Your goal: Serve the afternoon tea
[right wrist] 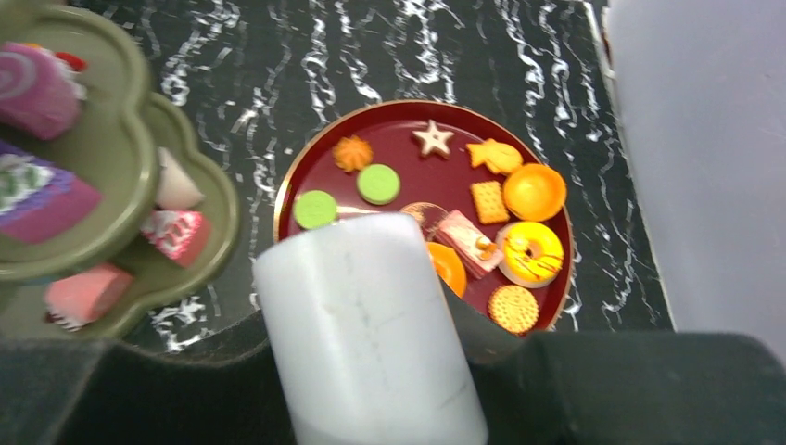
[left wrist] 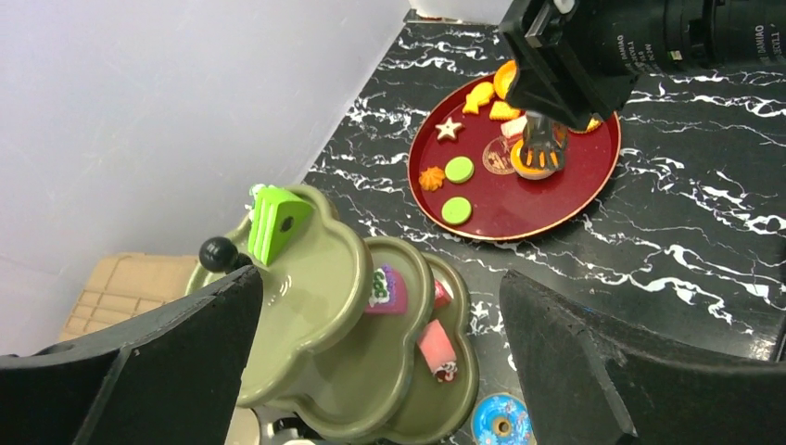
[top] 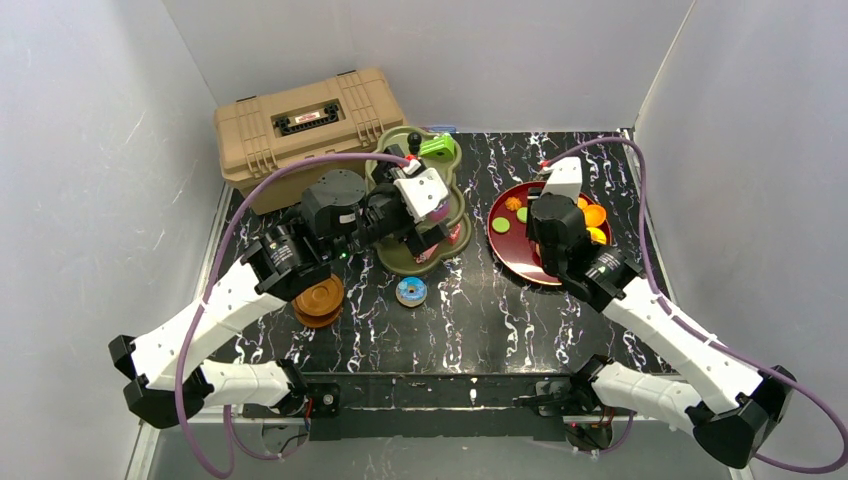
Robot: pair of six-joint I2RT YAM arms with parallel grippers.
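A red round tray (top: 515, 250) with biscuits, macarons and donuts stands on the right; its pink cake piece (right wrist: 468, 243) lies among them. The green tiered stand (left wrist: 324, 297) holds cake slices and a bright green piece (left wrist: 276, 222). My left gripper is over the stand, open, with nothing between its fingers. My right gripper is above the red tray, pointing down; in its wrist view a white cylindrical body covers the space between the fingers, so its hold is unclear.
A tan toolbox (top: 300, 130) stands at back left, brown coasters (top: 318, 300) at left, a blue donut (top: 411, 291) at front centre. The front right of the table is clear.
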